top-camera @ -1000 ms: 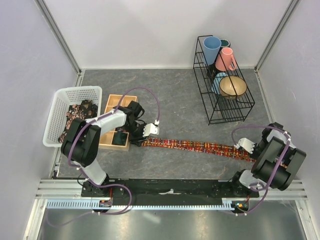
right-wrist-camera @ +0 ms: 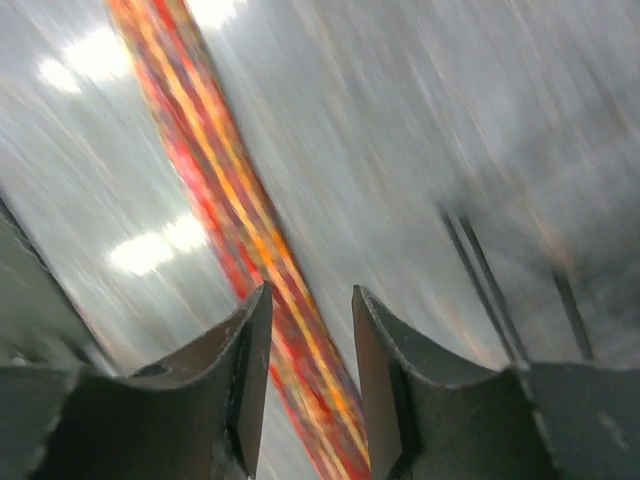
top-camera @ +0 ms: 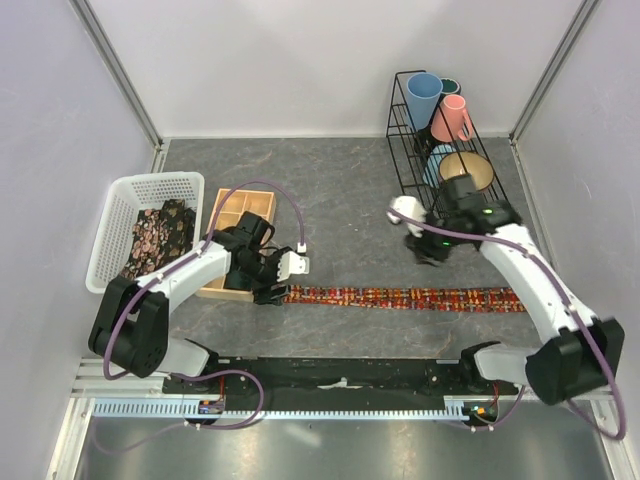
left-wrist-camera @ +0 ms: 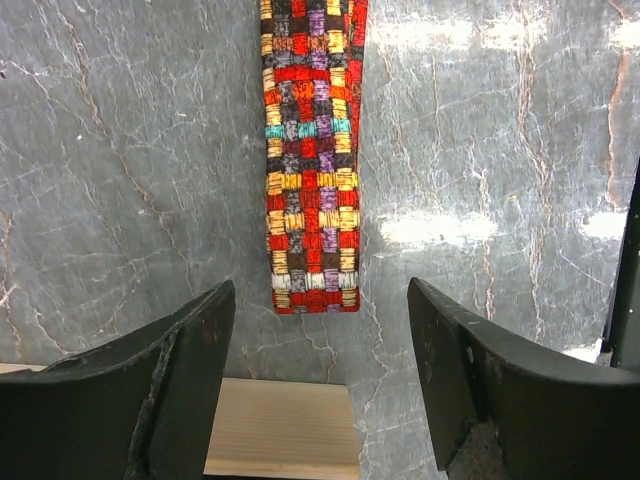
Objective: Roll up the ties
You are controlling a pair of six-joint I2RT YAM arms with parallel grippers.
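Note:
A long woven tie [top-camera: 400,299] in red, orange and multicolour plaid lies stretched along the front of the counter. My left gripper stands open over its left end [left-wrist-camera: 313,230], which lies beside the wooden box's edge. My right gripper is above the counter, left of the tie's right end, blurred with motion in the top view; its fingers are part open, and the tie [right-wrist-camera: 240,190] runs beneath them, blurred in the right wrist view.
A white basket [top-camera: 105,240] with dark patterned cloths sits at the left, beside a compartmented wooden box [top-camera: 230,207]. A black wire rack [top-camera: 405,155] with cups and a bowl stands at the back right. The middle counter is clear.
My right arm has risen from the tie's right end and swung leftward. My left gripper has shifted slightly toward the front left. The tie now lies straighter.

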